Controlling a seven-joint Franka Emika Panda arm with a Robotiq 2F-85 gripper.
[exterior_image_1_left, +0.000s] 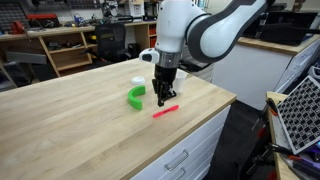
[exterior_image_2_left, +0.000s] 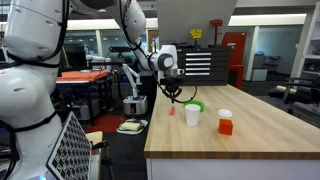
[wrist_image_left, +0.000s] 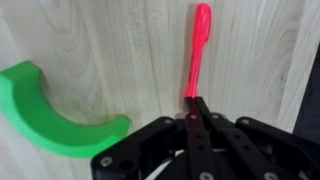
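Note:
A bright pink-red spoon-like utensil (wrist_image_left: 197, 55) shows in the wrist view, its rounded end away from me and its thin handle running down to my fingertips. In exterior view 1 my gripper (exterior_image_1_left: 161, 102) hangs just behind and above the red utensil (exterior_image_1_left: 166, 111), which lies near the table's front edge. The gripper appears shut. The handle passes out of sight at the fingers, so I cannot tell whether it is between them or underneath. A green curved piece (wrist_image_left: 60, 125) rests left of the utensil in the wrist view.
On the table (exterior_image_2_left: 260, 135), a white cup (exterior_image_2_left: 192, 116) and an orange-red block (exterior_image_2_left: 226, 127) stand in exterior view 2, with a white lid (exterior_image_2_left: 223, 113) behind the block. The white drawers' edge bounds the table in front. Its left part in exterior view 1 is clear.

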